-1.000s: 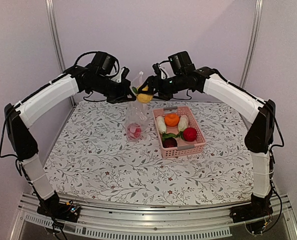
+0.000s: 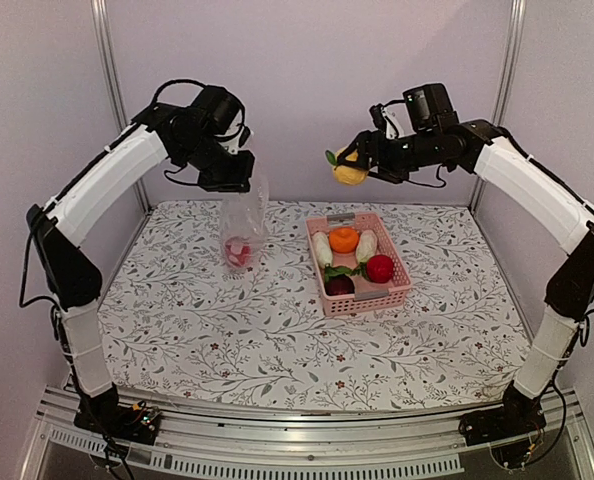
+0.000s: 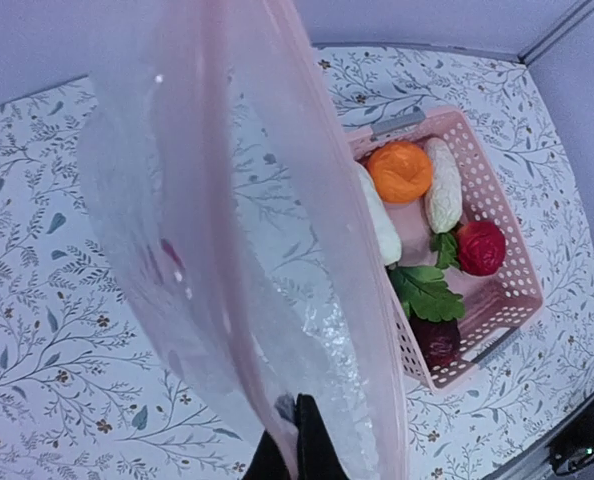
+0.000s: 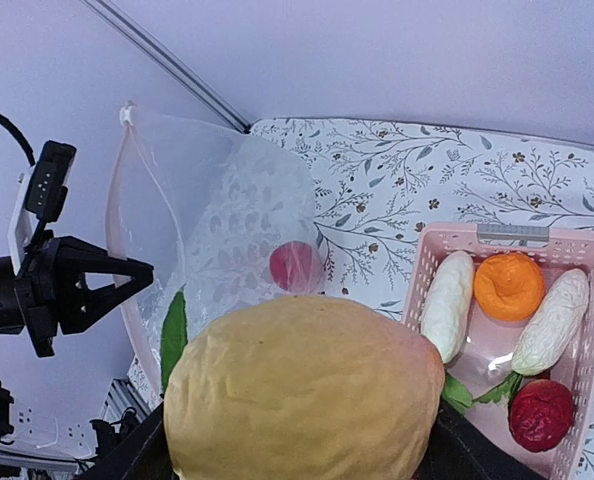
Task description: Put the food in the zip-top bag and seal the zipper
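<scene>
The clear zip top bag (image 2: 245, 222) hangs at the left of the table with a pinkish-red food item (image 4: 294, 266) at its bottom. My left gripper is shut on one side of the bag's rim, and the pink zip edge (image 3: 315, 110) runs up from its fingertips. From the right, the bag's mouth (image 4: 152, 190) looks parted. My right gripper (image 2: 360, 153) is shut on a round yellow-orange fruit (image 4: 302, 390) with a green leaf, held high to the right of the bag and apart from it. The fruit hides most of the right fingers.
On the table, right of the bag, a pink basket (image 2: 405, 275) holds an orange fruit (image 2: 344, 240), two pale long vegetables (image 4: 447, 305), a red one (image 2: 380, 268) and a dark one (image 2: 339, 285). The table's front is clear.
My right gripper has moved right and up with the yellow fruit, away from the bag's mouth. The left gripper and the bag have shifted left.
</scene>
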